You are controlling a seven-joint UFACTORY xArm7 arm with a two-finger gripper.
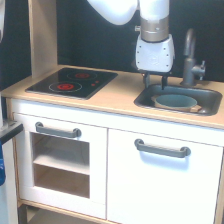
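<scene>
My gripper (pixel 155 82) hangs down over the left edge of the dark sink (pixel 148 99), at the back of the counter. Its two dark fingers stand apart, and nothing shows between them. A grey-green pot or bowl (pixel 176 102) sits in the sink, to the right of the gripper and lower than it. The fingers look clear of the pot, though their exact height above the sink is hard to judge.
A dark faucet (pixel 190 62) rises behind the sink, close on the gripper's right. To the left lies a black cooktop (pixel 72 82) with red rings. Bare wooden counter (pixel 118 92) separates cooktop and sink. Below are cabinet doors with dark handles (pixel 162 149).
</scene>
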